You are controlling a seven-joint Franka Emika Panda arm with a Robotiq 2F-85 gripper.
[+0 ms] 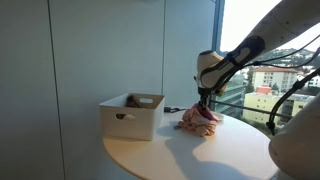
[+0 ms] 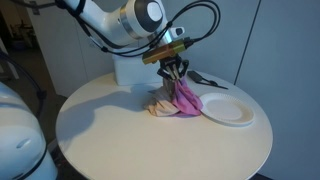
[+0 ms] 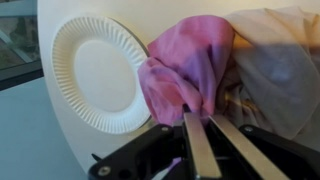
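Two crumpled cloths, one pink [image 3: 190,62] and one beige [image 3: 275,70], lie bunched together on the table. In exterior view 1 the cloths sit right of the white bin. My gripper points down into the pink cloth, its fingers close together with a fold of cloth at their tips. From exterior view 2 the gripper [image 2: 172,78] reaches into the top of the heap, and the pink cloth [image 2: 186,100] rises to a peak beside the fingers. The exact grip is hidden by folds.
A white paper plate [image 3: 99,75] lies beside the cloths, on their right in exterior view 2. Behind them is a dark utensil [image 2: 207,80]. A white bin [image 1: 132,117] with something brown inside stands on the white table [image 1: 190,155]. The table's front is clear.
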